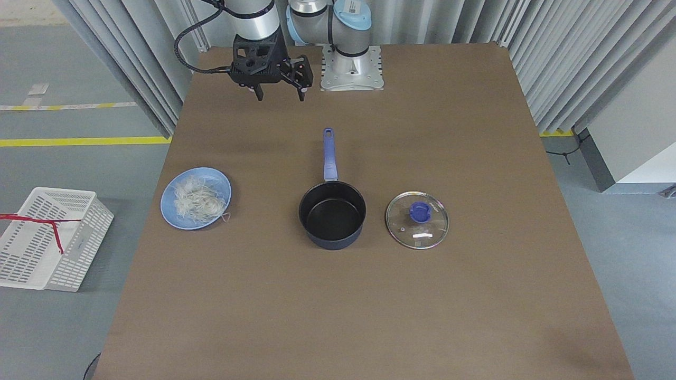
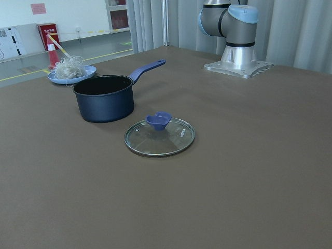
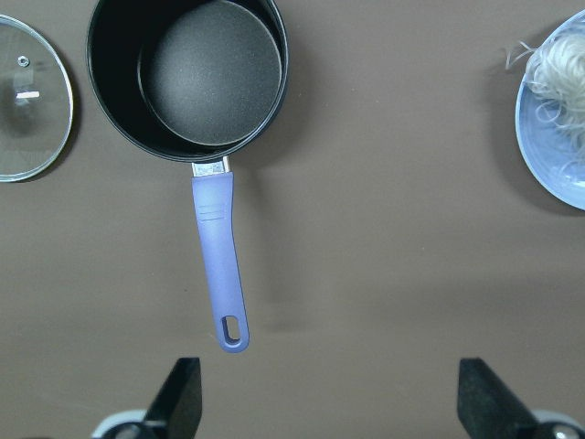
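A dark saucepan [image 1: 331,214] with a blue handle [image 1: 329,155] sits on the brown table, handle toward the robot. To its right in the front view lies a glass lid [image 1: 416,221] with a blue knob. On the other side, a light blue plate [image 1: 175,213] holds white noodle-like strands [image 1: 197,199]. My gripper [image 1: 280,95] hangs above the back left of the table, fingers wide apart with nothing between them; in the wrist view its fingertips [image 3: 188,384] frame bare table beyond the pan's handle.
The robot base [image 1: 351,76] stands at the table's back edge. The table's front half and right side are clear. A white basket [image 1: 82,253] is on the floor, off to the left.
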